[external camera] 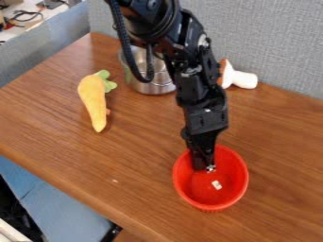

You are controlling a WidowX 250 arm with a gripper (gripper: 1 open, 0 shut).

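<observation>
My gripper (202, 161) reaches down at the rim of a red bowl (221, 189) at the front right of the wooden table; its fingertips are at the bowl's back-left edge, and I cannot tell how far they are closed. A yellow vegetable toy with a green top (93, 98) lies at the left. A steel pot (149, 83) stands at the back, partly hidden behind my arm.
A white object (240, 77) lies by the back wall. The table (101, 170) is otherwise clear at the front left and on the right. Its left edge drops off to the floor.
</observation>
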